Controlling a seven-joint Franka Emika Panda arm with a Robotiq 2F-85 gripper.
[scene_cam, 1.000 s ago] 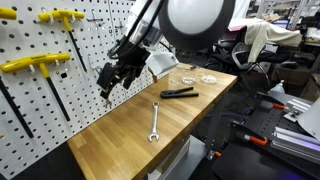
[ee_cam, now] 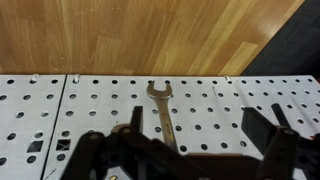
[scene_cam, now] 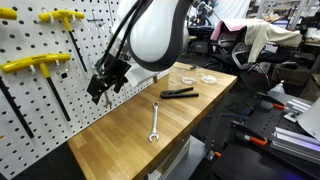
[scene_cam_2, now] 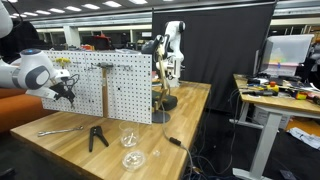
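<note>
My gripper stands open facing the white pegboard, its dark fingers wide apart. A wrench appears between them in the wrist view, open end toward the wooden surface; its lower part is hidden by the gripper. Whether a finger touches it I cannot tell. In exterior view 1 the gripper hangs over the table beside the board. Another wrench lies on the wooden table, with black-handled pliers farther back.
Yellow T-handled tools hang high on the pegboard. Clear round dishes rest on the table to the right of the pliers in exterior view 2. Bare tabletop lies around the loose wrench.
In exterior view 1 the arm and gripper have shifted a little to the left, toward the pegboard. The wrench and pliers on the table have not moved.
</note>
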